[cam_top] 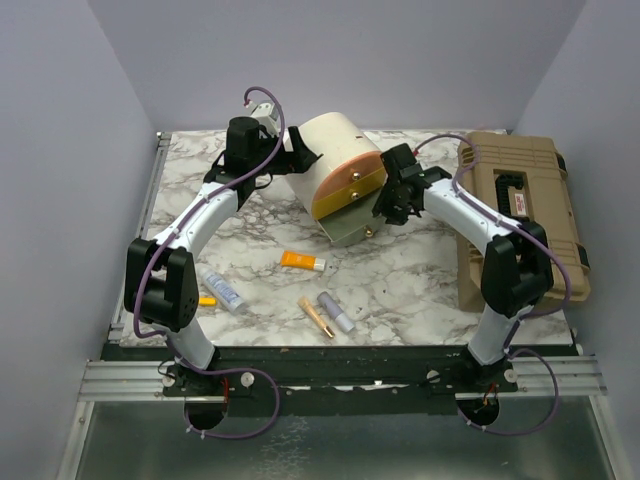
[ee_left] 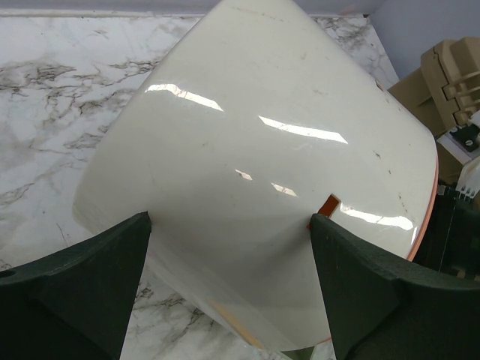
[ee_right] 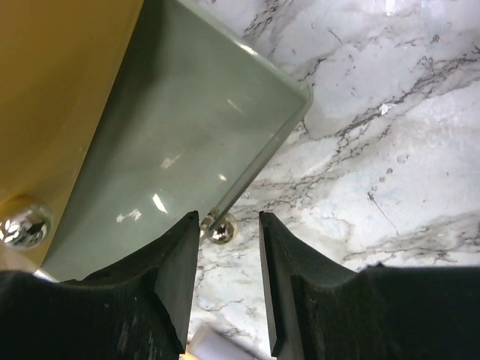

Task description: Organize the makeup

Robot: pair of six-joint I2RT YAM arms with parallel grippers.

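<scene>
A white curved organizer [cam_top: 330, 140] with orange and yellow drawer fronts sits at the back middle, its grey-green bottom drawer [ee_right: 172, 120] pulled out. My left gripper [cam_top: 300, 160] is open against the organizer's white top, fingers spread across it. My right gripper is part open over the drawer's front edge, its fingertips beside the round metal knob [ee_right: 223, 232]. On the table lie an orange tube [cam_top: 300, 260], a brush-like beige tube [cam_top: 315, 315], a grey-lilac tube [cam_top: 336, 311], a pale blue bottle [cam_top: 221, 289] and a small yellow item [cam_top: 207, 301].
A tan hard case [cam_top: 520, 270] fills the right side of the table beside my right arm. The marble surface is clear right of the tubes.
</scene>
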